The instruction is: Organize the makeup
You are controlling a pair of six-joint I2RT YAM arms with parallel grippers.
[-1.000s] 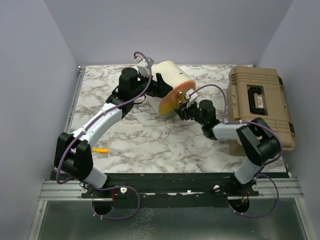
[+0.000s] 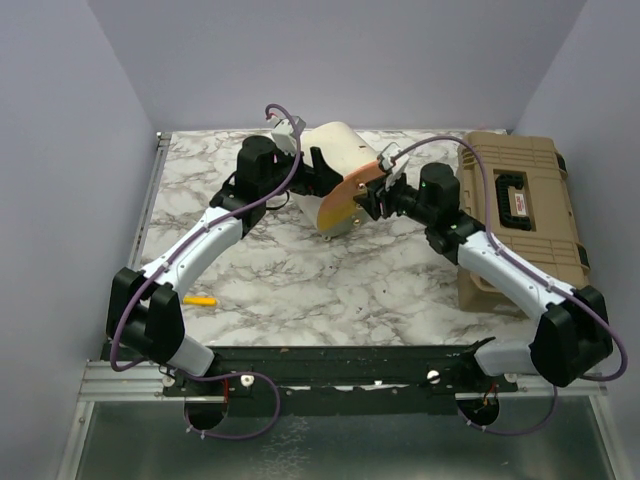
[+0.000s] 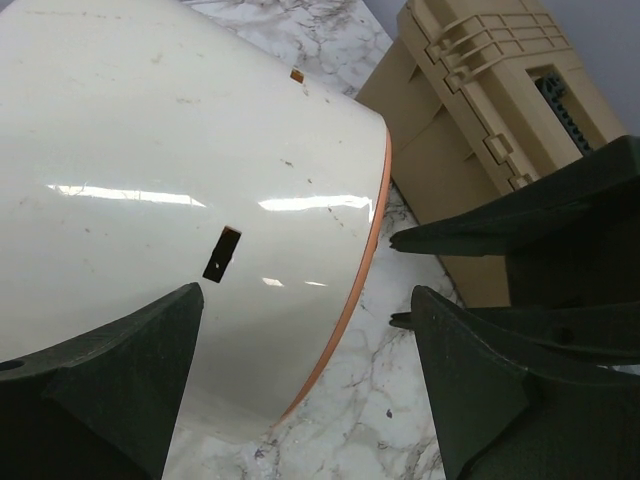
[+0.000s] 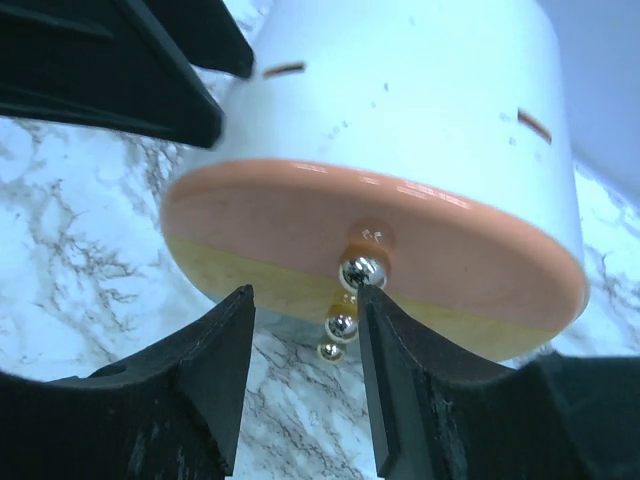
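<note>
A white rounded box (image 2: 335,150) with a pink-and-yellow end face and round gold knobs stands at the back middle; in the right wrist view its upper knob (image 4: 362,270) sits above smaller ones. My left gripper (image 2: 318,172) is over the box's left part, fingers apart with nothing between them; in the left wrist view the glossy white top (image 3: 200,150) lies below it. My right gripper (image 2: 370,200) is at the end face, open, its fingertips just below and in front of the upper knob.
A tan hard case (image 2: 535,230) stands at the right. A small yellow object (image 2: 200,300) lies at the front left beside the left arm. The marble table's front middle is clear.
My right arm has risen and shifted slightly, its gripper now higher along the box's end face. The left arm and the box look unmoved.
</note>
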